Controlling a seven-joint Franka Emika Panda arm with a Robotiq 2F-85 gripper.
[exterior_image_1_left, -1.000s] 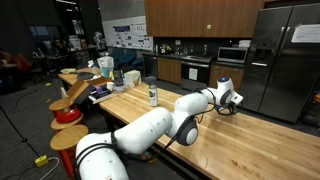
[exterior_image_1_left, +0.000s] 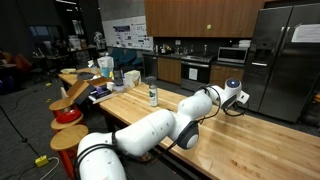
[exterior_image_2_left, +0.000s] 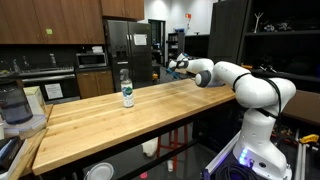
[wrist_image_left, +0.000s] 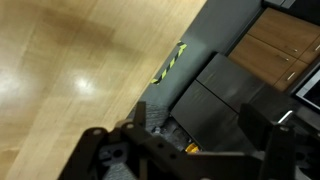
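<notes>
My gripper (exterior_image_1_left: 242, 98) is at the end of the outstretched white arm, over the far part of the wooden table. The wrist view shows its two dark fingers wide apart at the lower edge, so the gripper is open, and I see nothing held between them. Below it are bare tabletop (wrist_image_left: 80, 70) and the table's edge. A clear bottle with a label stands upright on the table, well away from the gripper; exterior view 2 shows this bottle (exterior_image_2_left: 127, 90) closer.
A yellow-and-black striped strip (wrist_image_left: 170, 62) lies near the table edge. Past the edge is a dark mesh object (wrist_image_left: 155, 116), partly hidden. Dark fridge doors (exterior_image_1_left: 286, 65) stand behind the table. Several stools (exterior_image_1_left: 68, 138) are at the left. Much of the tabletop is clear.
In exterior view 1 my gripper and forearm have shifted slightly to the right. The bottle has stayed where it was.
</notes>
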